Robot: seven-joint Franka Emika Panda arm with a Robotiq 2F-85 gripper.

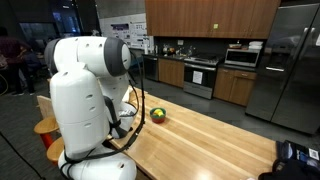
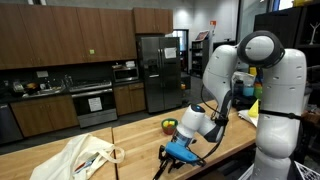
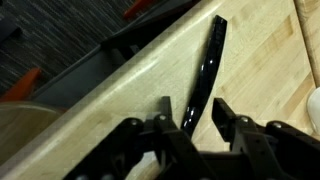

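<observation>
A long, glossy black object [image 3: 208, 70] lies on the light wooden table, near its edge, in the wrist view. It is slim and slightly curved; its lower end runs down between the dark fingers of my gripper. The fingers stand apart, one on each side of it, and bare wood shows between each finger and the object. In exterior view 2, my gripper [image 2: 170, 164] is low over the table at the bottom of the picture. Exterior view 1 shows the white arm [image 1: 90, 95] at the left, with the fingertips hidden.
A red-rimmed bowl [image 1: 158, 116] with yellow and green things inside stands farther along the table. White cloth [image 2: 82, 158] lies to the left in exterior view 2. Stools [image 1: 46, 125] stand beyond the table's edge. Much of the tabletop [image 1: 205, 142] is clear.
</observation>
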